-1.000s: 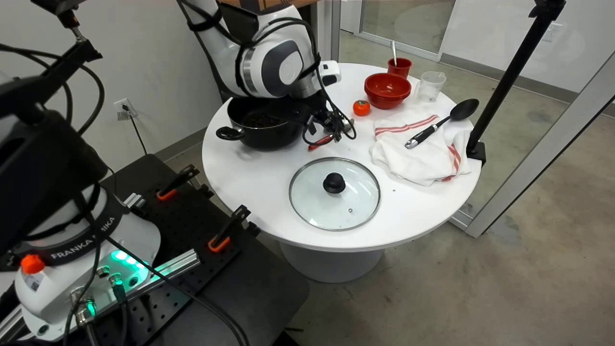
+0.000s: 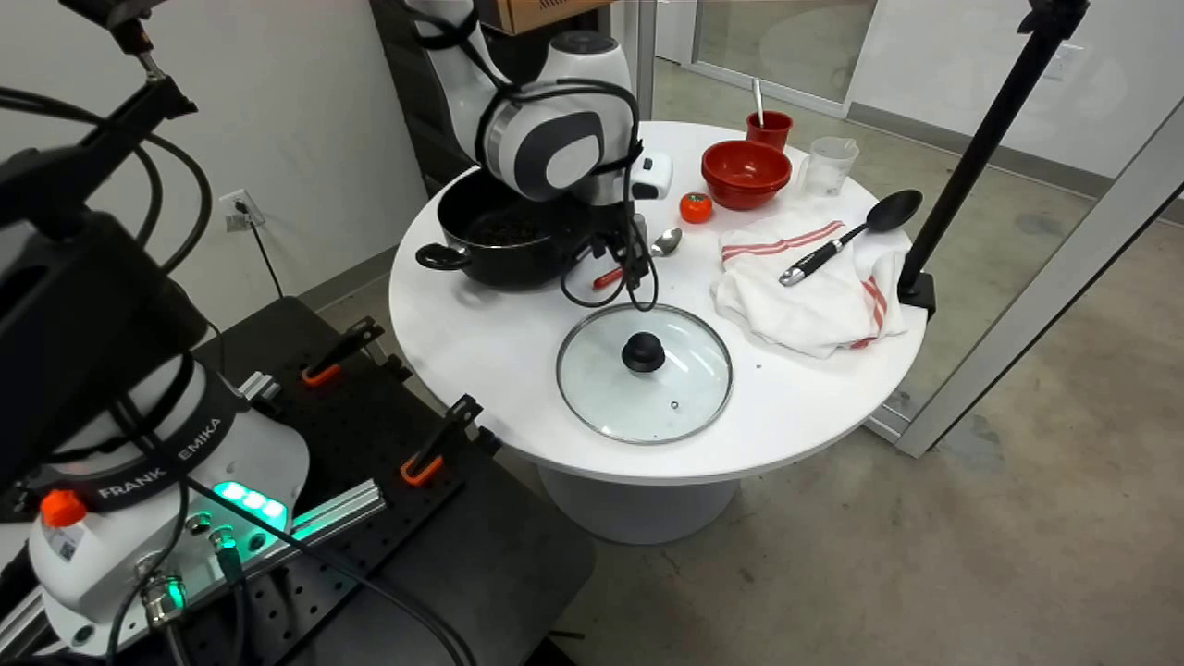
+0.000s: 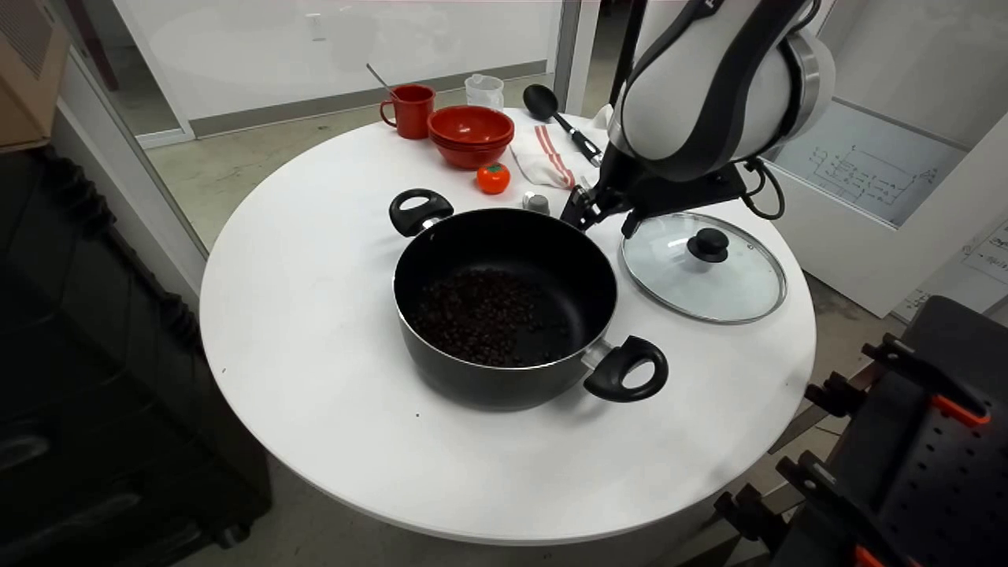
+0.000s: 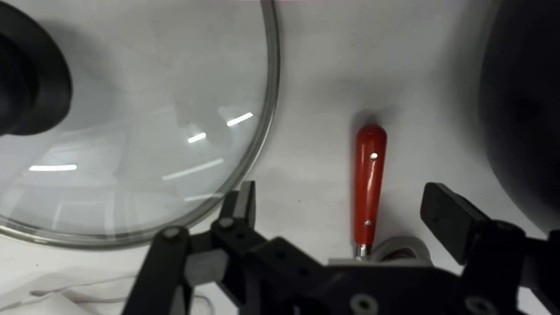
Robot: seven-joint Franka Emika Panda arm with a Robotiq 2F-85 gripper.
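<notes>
A spoon with a red handle (image 4: 370, 183) lies on the white table between the black pot and the glass lid. Its metal bowl (image 2: 666, 242) shows in exterior view 1. My gripper is open above the spoon, its fingers wide apart on either side of the handle, with nothing held. The black pot (image 3: 501, 383) stands uncovered, dark beans (image 3: 487, 316) spread over its bottom. On the table beside it rests the glass lid (image 2: 633, 388), its black knob (image 2: 644, 351) facing up.
A small grey-topped object (image 3: 536, 202) stands close to the gripper. Farther back are a tomato (image 2: 696, 207), stacked red bowls (image 2: 746, 174), a red mug (image 2: 768, 129) and a clear cup (image 2: 829, 166). A black ladle (image 2: 844, 239) lies on a striped towel (image 2: 799, 316).
The arm's hand has shifted slightly toward the lid and turned more upright. More of the spoon's bowl shows in exterior view 1. The pot, lid and other tableware have stayed in place.
</notes>
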